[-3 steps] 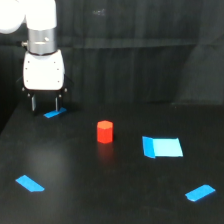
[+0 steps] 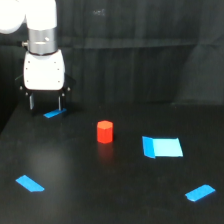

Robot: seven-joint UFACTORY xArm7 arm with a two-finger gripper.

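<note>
At the back left, my white arm points down with its gripper at the bottom. Its dark fingers stand apart, open, with nothing visible between them. A red block, with a lighter orange face, stands on the black table near the middle of the view, well to the right of the gripper and nearer the camera. Right of the block, a pale cyan square lies flat, with a strip of blue tape along its left edge.
Blue tape pieces lie at the front left, the front right and near the gripper. A dark curtain hangs behind the table. Clear black surface lies around the block and the cyan square.
</note>
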